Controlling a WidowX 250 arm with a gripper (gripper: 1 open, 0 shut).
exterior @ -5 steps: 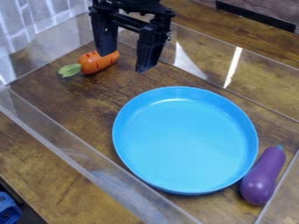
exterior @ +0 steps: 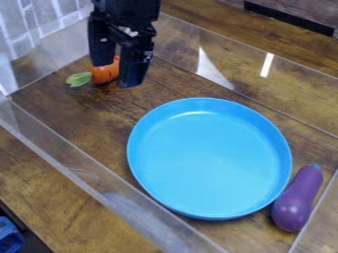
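My dark gripper [exterior: 121, 61] hangs in the upper left of the camera view with its fingers apart, over an orange carrot [exterior: 103, 74] with green leaves that it partly hides. Whether it touches the carrot I cannot tell. A large blue plate [exterior: 209, 158] lies right of centre on the wooden surface. A purple eggplant [exterior: 298, 198] lies at the lower right, beside the plate.
Clear low walls edge the wooden area on the left and right. A small blue object [exterior: 10, 237] shows at the lower left corner, outside the wall. The wood left of the plate is clear.
My gripper has moved left from the upper middle to above the carrot, which it now partly covers. The plate and eggplant have not moved.
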